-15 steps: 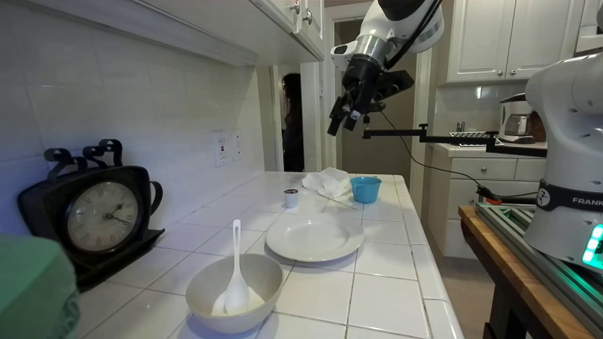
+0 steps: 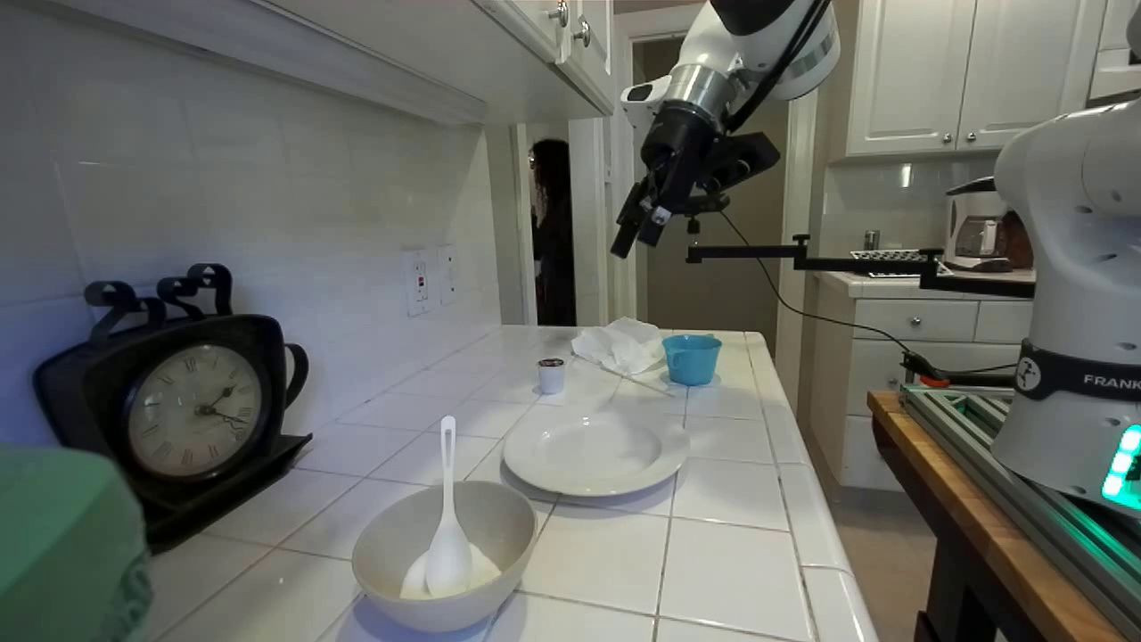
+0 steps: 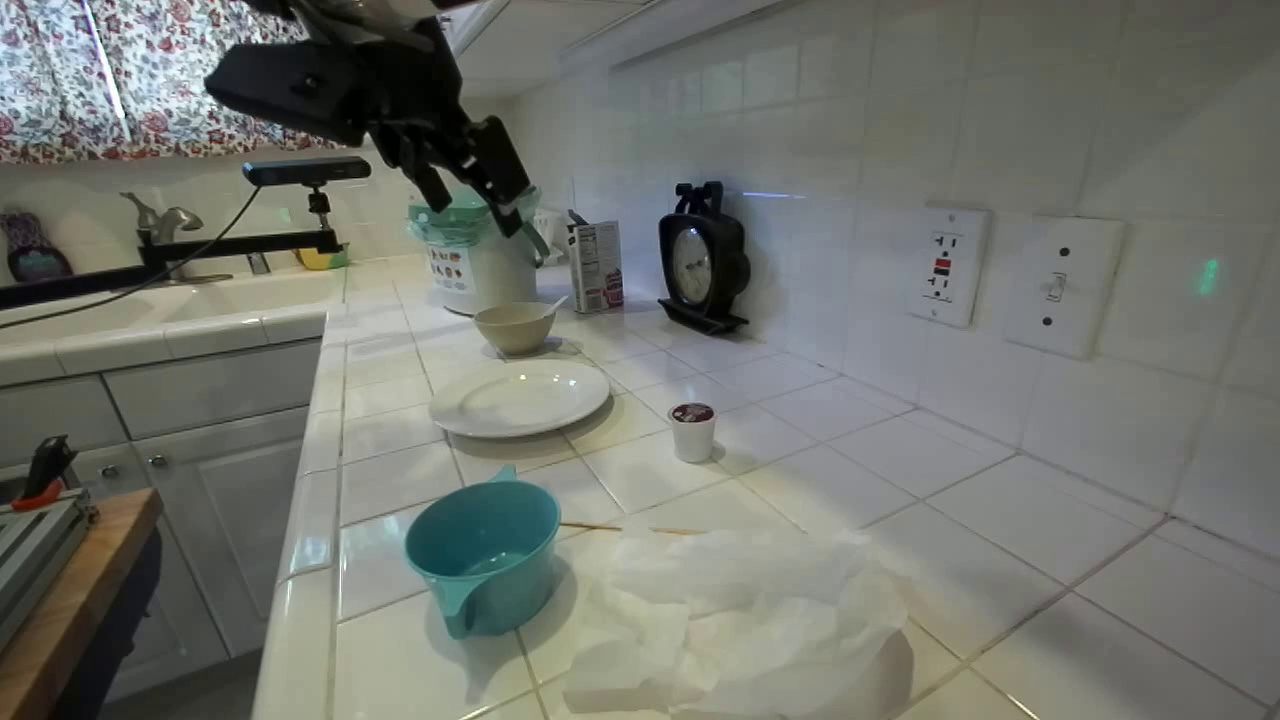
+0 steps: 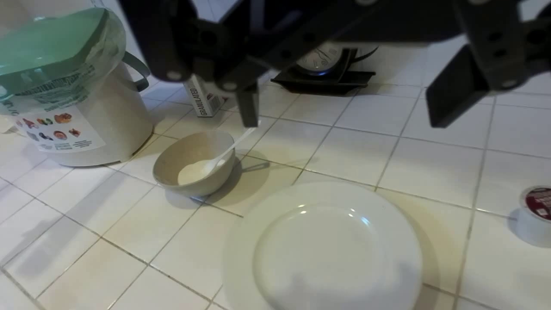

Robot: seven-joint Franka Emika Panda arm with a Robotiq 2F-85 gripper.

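Observation:
My gripper (image 2: 637, 235) hangs high over the tiled counter, its fingers apart and nothing between them. In the wrist view its two fingers frame the area above a white plate (image 4: 330, 253), which lies flat and empty. Left of the plate sits a beige bowl (image 4: 173, 160) holding some white stuff and a white spoon (image 2: 449, 535), whose handle leans over the rim. A small white cup with a dark red lid (image 3: 692, 433) stands apart from the plate. Close to the counter's edge is a blue measuring cup (image 3: 486, 552), empty inside.
A crumpled white paper (image 3: 744, 624) lies by the blue cup, with a thin stick (image 3: 630, 527) beside it. A black clock (image 2: 176, 407) and a green-lidded bin (image 4: 77, 93) stand beyond the bowl, near a small carton (image 3: 595, 266). Tiles between plate and wall are clear.
My gripper has shifted slightly left in exterior view 1, staying at about the same height. The objects on the counter have not moved.

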